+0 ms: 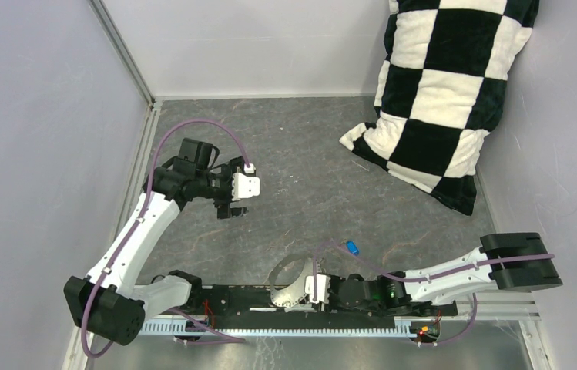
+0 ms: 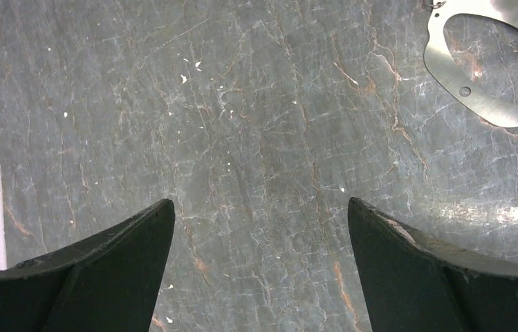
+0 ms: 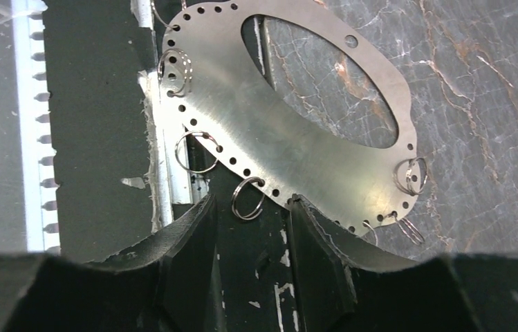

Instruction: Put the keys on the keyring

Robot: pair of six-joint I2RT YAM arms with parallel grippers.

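Note:
A flat metal plate (image 3: pixel 297 128) with a large oval cutout and small holes along its edge lies near the front edge of the table. Several thin rings hang in its edge holes, one ring (image 3: pixel 247 200) lying just ahead of my right gripper. That right gripper stands part open over the black strip, its right fingertip close to the plate's edge, nothing clamped between the fingers. My left gripper is wide open over bare table, and the plate's corner (image 2: pixel 467 90) shows at upper right there. No key can be made out clearly.
A small blue item (image 1: pixel 352 247) lies on the table right of the plate. A checkered cloth (image 1: pixel 447 100) covers the back right. Along the front runs a black strip (image 3: pixel 97 124) with a toothed rail. Mid-table is clear.

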